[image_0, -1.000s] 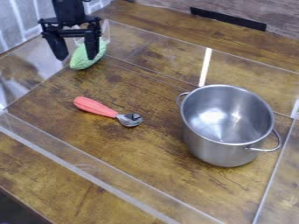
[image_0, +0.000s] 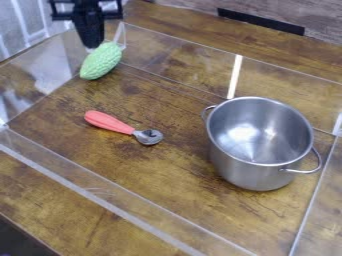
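Note:
My gripper (image_0: 91, 30) is at the top left, raised above a green, textured, elongated object (image_0: 100, 61) that lies on the table. The gripper is partly cut off by the frame's top edge and blurred, and nothing shows held in it. A pink-handled scoop (image_0: 120, 126) lies at the centre left, its metal head pointing right. A steel pot (image_0: 259, 170) with two side handles stands at the right, empty.
The wooden table (image_0: 147, 200) has clear strips along its sides and pale tape at the upper middle. The front and middle of the table are open.
My gripper has risen from beside the green object toward the top edge, leaving that object fully visible. The scoop and pot are unmoved.

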